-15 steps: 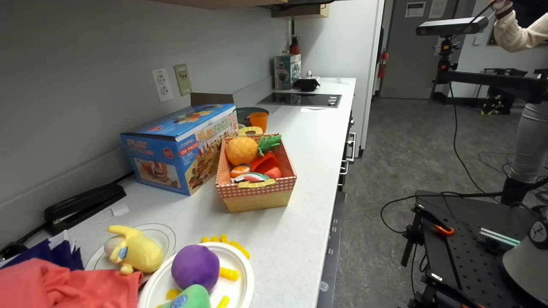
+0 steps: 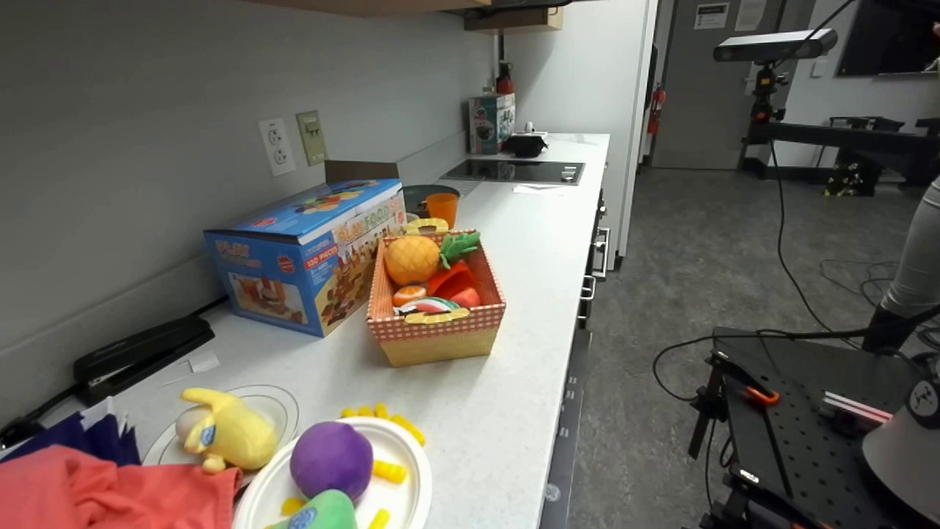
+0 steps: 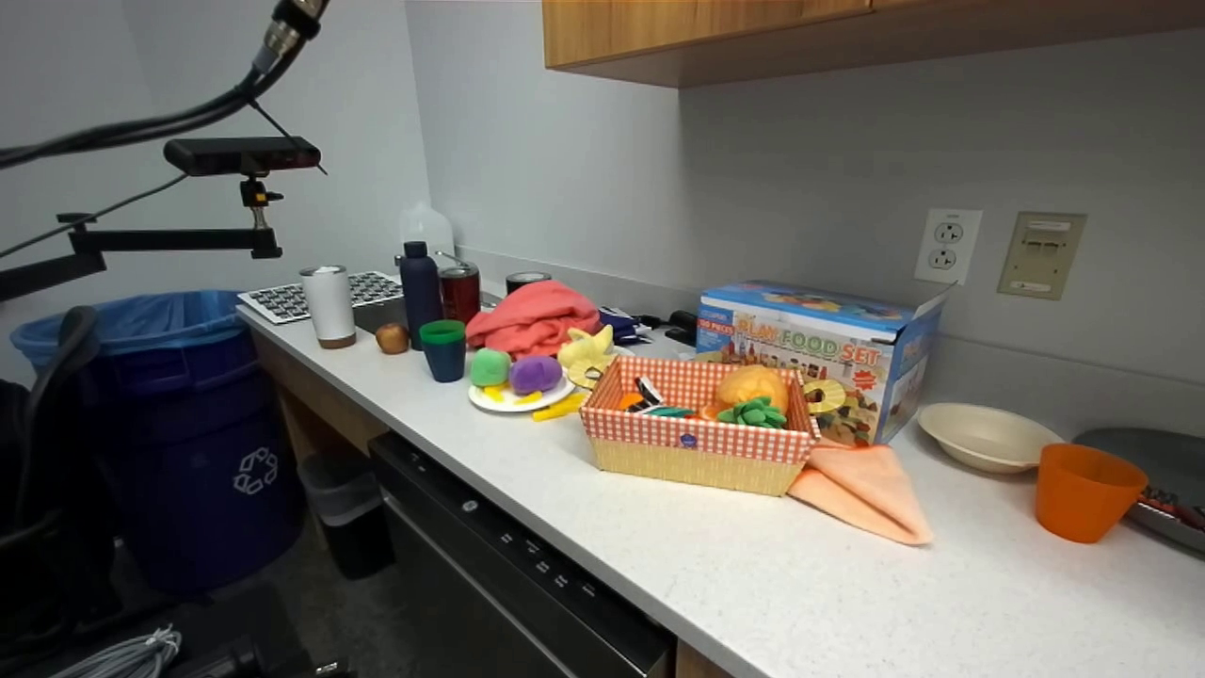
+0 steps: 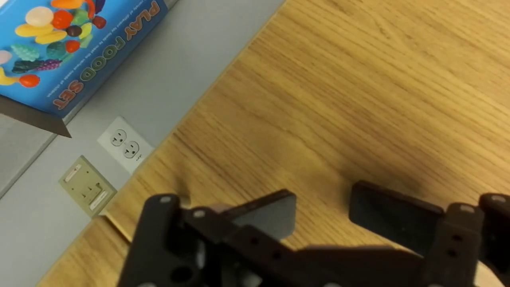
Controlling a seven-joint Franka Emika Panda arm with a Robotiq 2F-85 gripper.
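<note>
In the wrist view my gripper stands partly open. Bare wood shows between its dark pads, with nothing held there. Behind the fingers the wooden cabinet [image 4: 296,114] fills most of that view. Neither exterior view shows the gripper. A red-checked basket [image 2: 440,339] on the counter holds a toy pineapple [image 2: 412,259] and other play food. In front of it, a white plate [image 2: 421,476] carries a purple toy [image 2: 333,460], a green one [image 2: 322,513] and yellow pieces. A yellow plush toy [image 2: 230,430] lies on another plate.
A blue play food box [image 3: 808,339] stands against the wall behind the basket. Right of it are a peach cloth [image 3: 864,492], a beige bowl [image 3: 985,435] and an orange cup [image 3: 1086,492]. The counter's front right part [image 3: 904,610] is clear.
The tabletop objects keep their places. At the right edge of exterior view 1, a person's raised arm has left the frame. The light strip near the robot's base went from greenish to red.
</note>
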